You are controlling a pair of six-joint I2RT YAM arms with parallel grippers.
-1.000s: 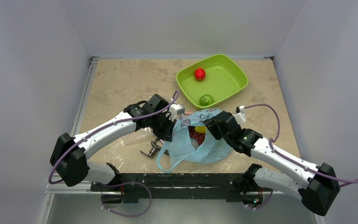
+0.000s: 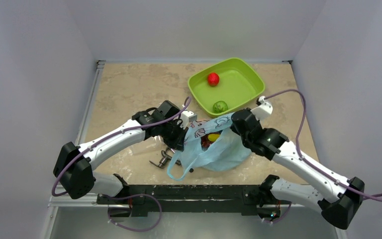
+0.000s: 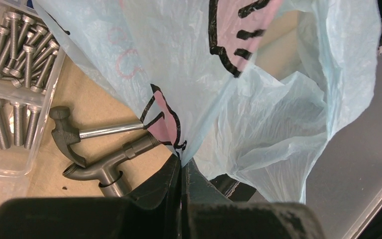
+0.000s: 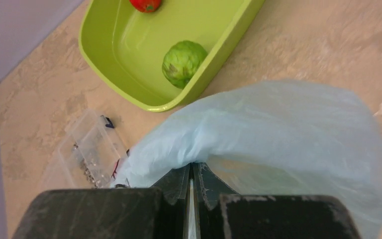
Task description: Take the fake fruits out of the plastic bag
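A pale blue plastic bag [image 2: 226, 153] stretches between my two grippers in the top view. Through its opening show a yellow fruit [image 2: 213, 137] and part of some dark red fruit [image 2: 206, 142]. My left gripper is shut on a gathered corner of the bag, which rises from its fingertips. In the right wrist view my right gripper is shut as well, its tips pinched on the bag's film. A red fruit [image 2: 213, 79] and a green fruit [image 2: 220, 106] lie in the green bin [image 2: 238, 82].
A hammer [image 3: 114, 130], a metal pipe fitting [image 3: 97, 172] and a clear box of bolts [image 3: 47, 102] lie close to the left gripper. Open table [image 2: 134, 89] extends at the back left.
My right gripper has moved right and slightly back, drawing the bag's side with it. The bag's opening looks narrower, and less of the red fruit shows. The left arm holds still.
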